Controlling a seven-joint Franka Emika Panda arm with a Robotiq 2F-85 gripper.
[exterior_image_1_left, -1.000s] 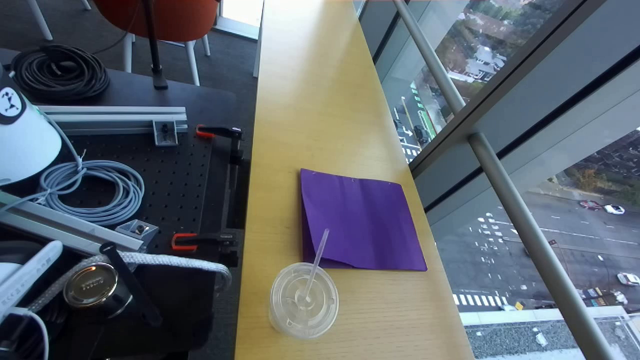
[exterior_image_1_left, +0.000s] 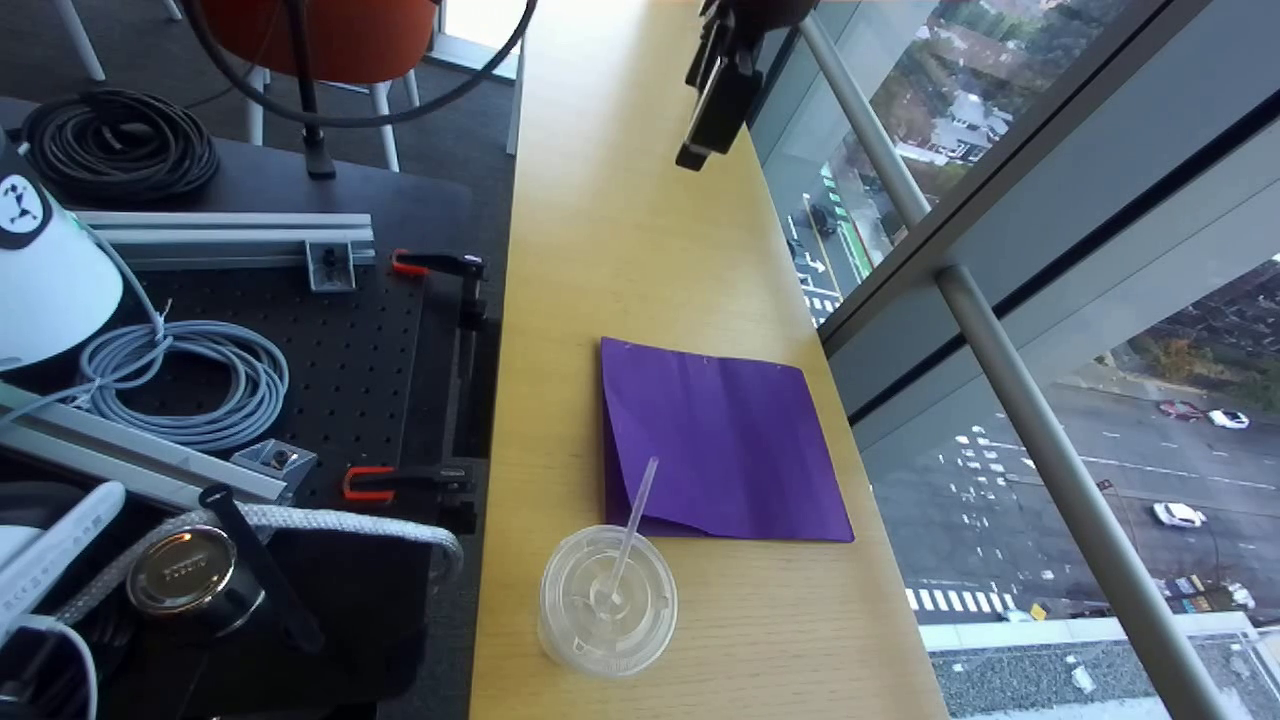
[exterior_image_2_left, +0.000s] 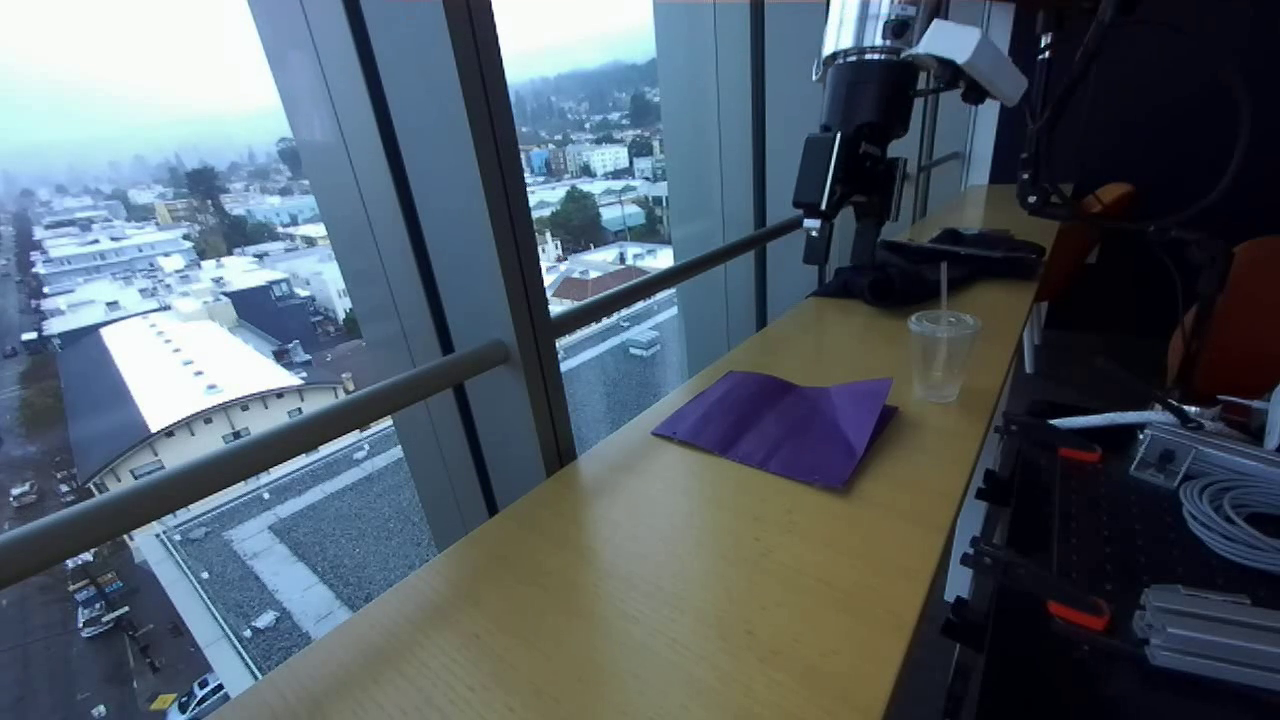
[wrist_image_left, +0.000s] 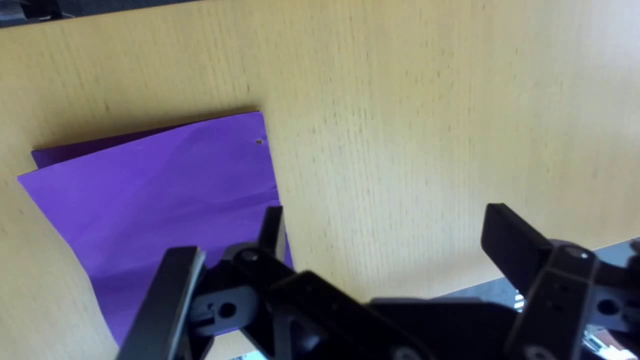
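Observation:
A purple folder (exterior_image_1_left: 726, 444) lies on the wooden ledge (exterior_image_1_left: 636, 228), one flap lifted a little along its side. Beside its lifted corner stands a clear plastic cup (exterior_image_1_left: 606, 606) with a lid and a straw; exterior view 2 shows the cup (exterior_image_2_left: 944, 360) upright. In the wrist view my gripper is open, fingers wide apart and nothing between them. The left finger covers part of the folder (wrist_image_left: 174, 198), and bare wood lies between the fingers. Exterior view 2 has the gripper (exterior_image_2_left: 854, 226) in the air above the ledge.
A window rail (exterior_image_1_left: 1032, 396) runs along one side of the ledge. Across from it is a black pegboard table with orange clamps (exterior_image_1_left: 369, 484) and a coiled grey cable (exterior_image_1_left: 192, 382). Dark items (exterior_image_2_left: 882, 283) lie farther down the ledge. Bare wood surrounds the folder.
My gripper has come into exterior view 1 at the top, by the window side. A dark cable now loops across the upper left. The folder and the cup are unmoved.

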